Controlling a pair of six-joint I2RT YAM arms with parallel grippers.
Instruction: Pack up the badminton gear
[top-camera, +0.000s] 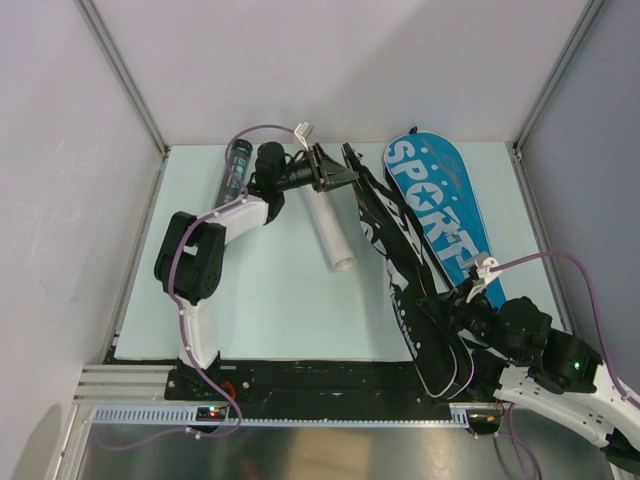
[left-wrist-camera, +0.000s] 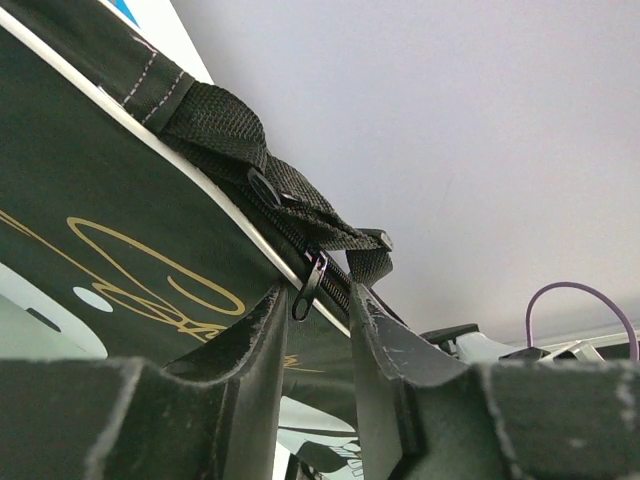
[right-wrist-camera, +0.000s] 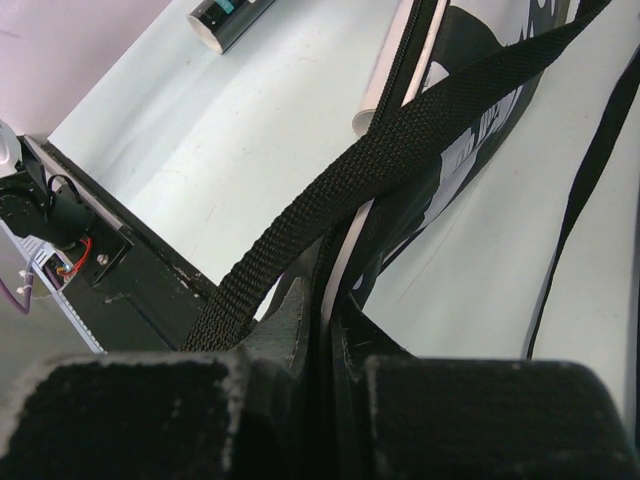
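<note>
A black racket bag (top-camera: 405, 270) with white print is held up on edge between my two grippers. In the left wrist view, its zipper pull (left-wrist-camera: 310, 285) hangs between the fingertips of my left gripper, by a webbing loop (left-wrist-camera: 215, 120). A gap shows between these fingers, so the gripper is open around the pull, with no clear grip on it. My right gripper is shut on the bag's light-piped edge at the near end; a black strap (right-wrist-camera: 400, 135) crosses just in front. The blue SPORT bag (top-camera: 437, 205) lies flat on the right.
A white tube (top-camera: 328, 230) lies mid-table at the back, left of the black bag. A dark tube (top-camera: 236, 170) rests at the far left, partly behind the left arm. The table's (top-camera: 300, 320) front left half is bare.
</note>
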